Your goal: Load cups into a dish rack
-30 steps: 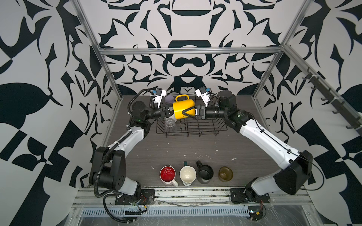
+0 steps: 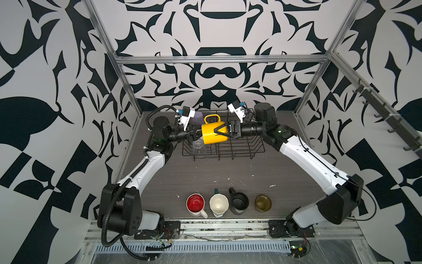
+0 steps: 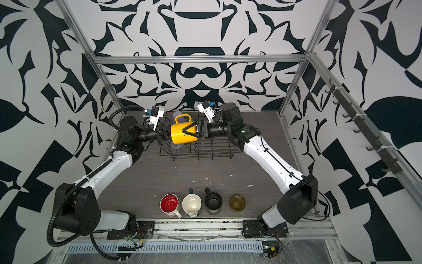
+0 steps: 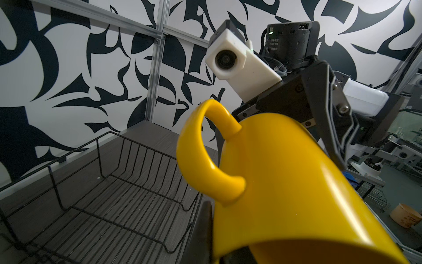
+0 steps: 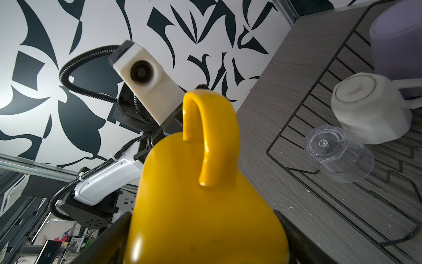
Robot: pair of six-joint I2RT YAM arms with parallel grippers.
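Note:
Above the black wire rack, a yellow mug hangs on its side, handle upward, its mouth toward my left gripper. That gripper is shut at the mug's rim; in the left wrist view, one dark finger lies outside the wall and another dark part shows at the mouth. My right gripper stands open around the closed end, with fingers on both sides of the mug. Toward the table's front stand a red-lined cup, a cream cup, a black cup and an amber glass.
In the rack's left end sit an upside-down white cup, a clear glass and a purple cup. The rack's right part looks empty. Bare table lies between the rack and the front row.
The mug and both grippers have come slightly toward the front since a second ago. The left arm's elbow has shifted outward. The front row of cups is unmoved.

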